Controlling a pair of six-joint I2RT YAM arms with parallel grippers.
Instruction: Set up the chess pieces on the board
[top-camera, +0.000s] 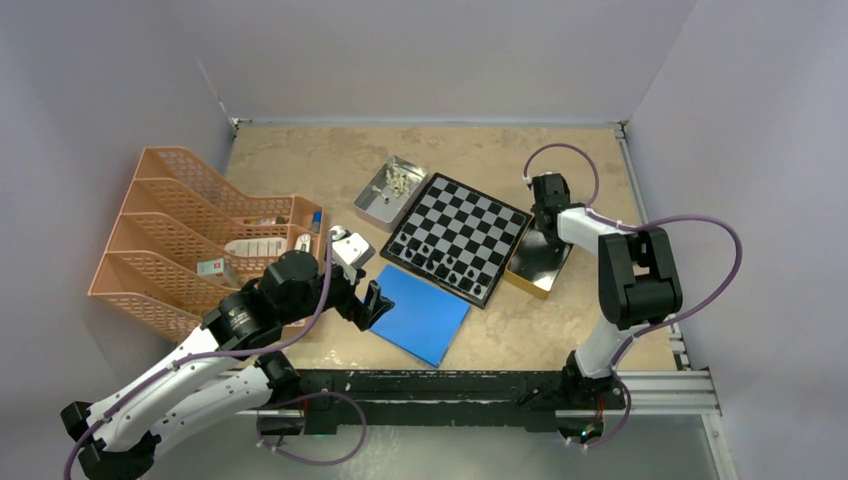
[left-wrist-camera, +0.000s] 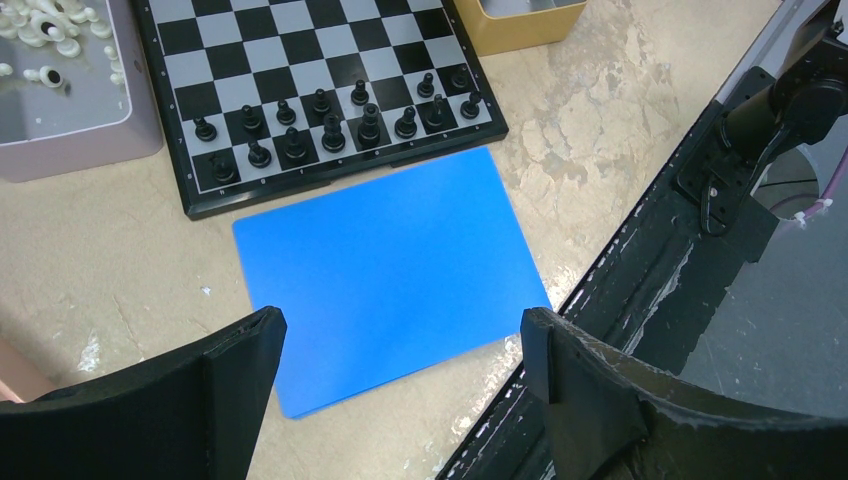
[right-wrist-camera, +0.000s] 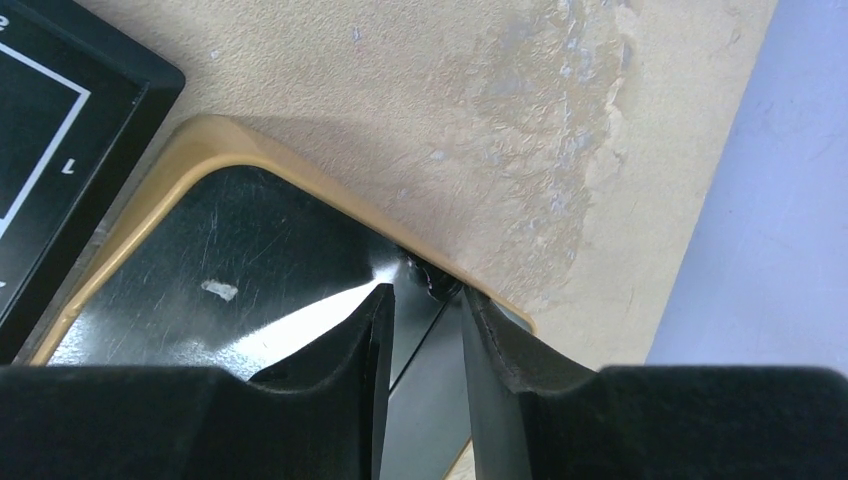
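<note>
The chessboard (top-camera: 457, 225) has black pieces along its near side, seen closely in the left wrist view (left-wrist-camera: 368, 125). My left gripper (top-camera: 365, 300) hangs left of the board over the blue mat's edge, fingers apart, empty. My right gripper (top-camera: 546, 225) is low over the yellow-rimmed box (right-wrist-camera: 280, 165) right of the board. Its fingers are part open around a small dark piece (right-wrist-camera: 432, 278) lying against the box's far wall; whether they touch it is unclear.
A tray of white pieces (top-camera: 379, 208) stands left of the board. A blue mat (top-camera: 420, 320) lies in front. An orange organizer (top-camera: 170, 230) fills the left side. Bare table is free behind the board.
</note>
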